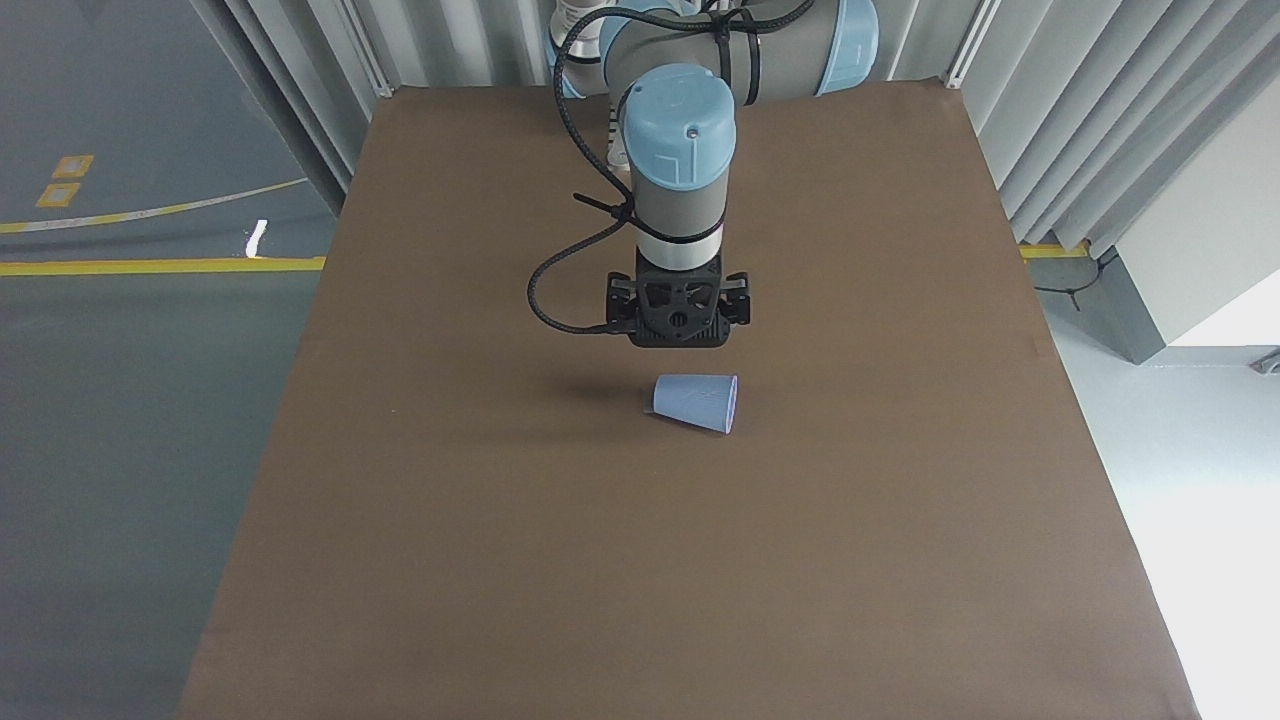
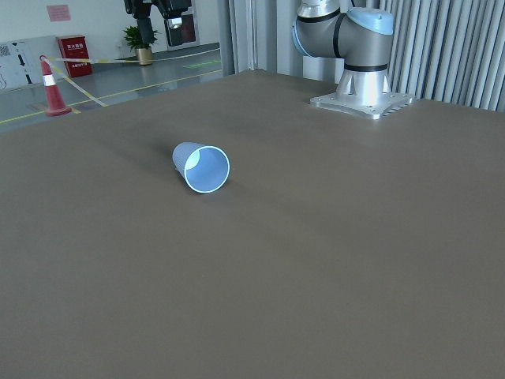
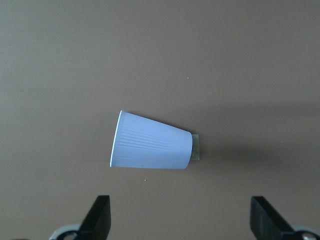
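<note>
A light blue paper cup lies on its side on the brown table; the left view shows its open mouth, and the wrist view shows the ribbed cup with a small translucent piece at its base. My gripper is above the cup, its two fingers wide apart with nothing between them in the wrist view. The front view shows its dark body just behind the cup, and the left view shows only part of it at the top edge.
The table is otherwise clear around the cup. My arm's base plate stands at the table's back, near pale corrugated curtains. A traffic cone and tape lines are on the floor beyond the table.
</note>
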